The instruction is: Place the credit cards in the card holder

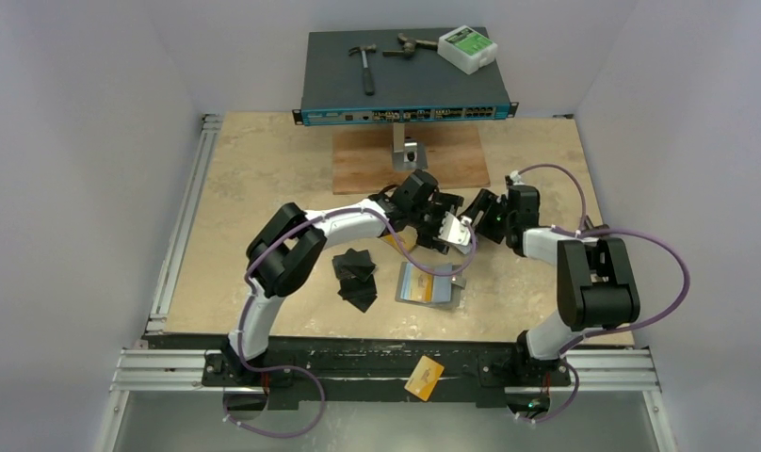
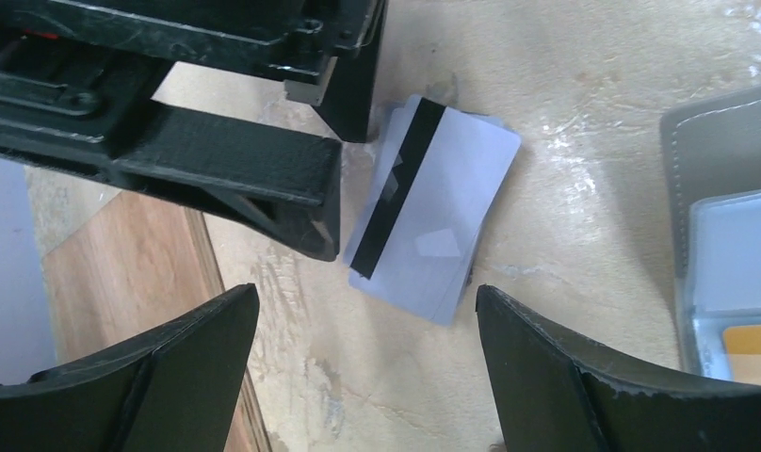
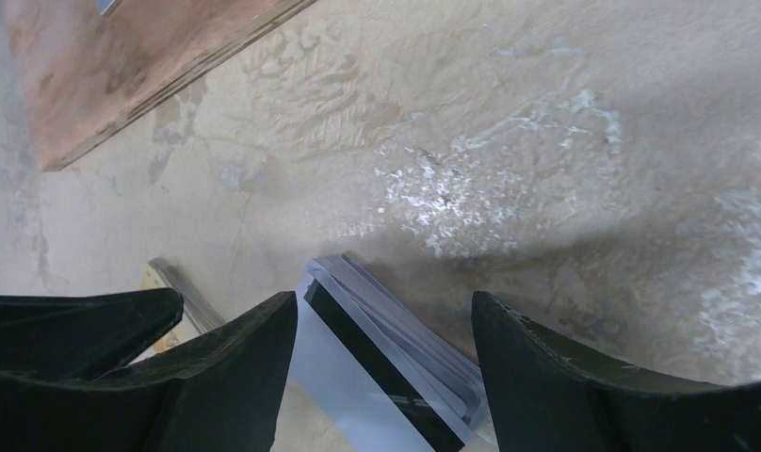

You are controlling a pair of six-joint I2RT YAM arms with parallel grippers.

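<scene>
A small stack of grey-white cards with a black stripe lies on the table between the grippers, also in the right wrist view. My left gripper stands open just beside it, nothing between its fingers. My right gripper is over the stack, fingers apart on either side of one end; whether they touch it I cannot tell. A grey card holder tray with blue and orange cards sits in front, and dark cards lie to its left.
A wooden board with a metal stand is at the back under a rack unit. An orange card lies at the front edge. The table's left part is clear.
</scene>
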